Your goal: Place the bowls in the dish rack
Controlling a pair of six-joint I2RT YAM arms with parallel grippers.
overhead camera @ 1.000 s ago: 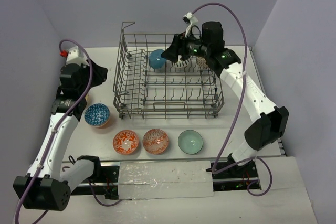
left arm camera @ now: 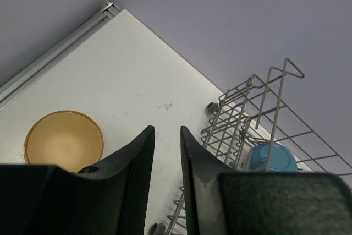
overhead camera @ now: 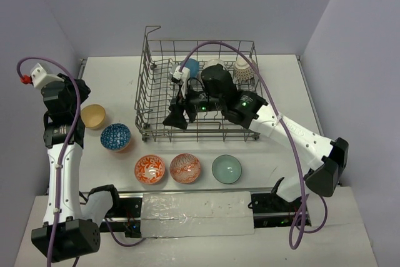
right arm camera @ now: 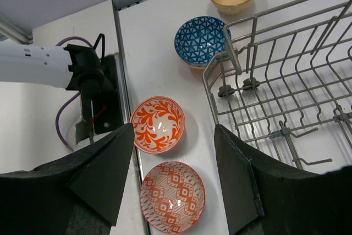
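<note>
Outside the dish rack (overhead camera: 145,117) sit several bowls: a yellow bowl (overhead camera: 94,117), a blue patterned bowl (overhead camera: 115,137), an orange floral bowl (overhead camera: 150,169), a reddish patterned bowl (overhead camera: 185,168) and a green bowl (overhead camera: 227,169). Along the rack's back stand a blue bowl (left arm camera: 273,158), a white bowl (overhead camera: 214,64) and a beige dotted bowl (overhead camera: 244,69), partly hidden by the right arm. My left gripper is partly open and empty, above the table beside the yellow bowl. Over the rack's front half, my right gripper is open, nothing held.
Grey walls enclose the back and both sides. Bare table (overhead camera: 112,79) lies left of the rack, behind the yellow bowl. The rack's tall wire sides rise between the loose bowls and its inside. A clear-wrapped panel (overhead camera: 197,214) lies at the front.
My right gripper has swung from the rack's back toward its front left. My left gripper has shifted left, uncovering the yellow bowl. The bowls have not moved.
</note>
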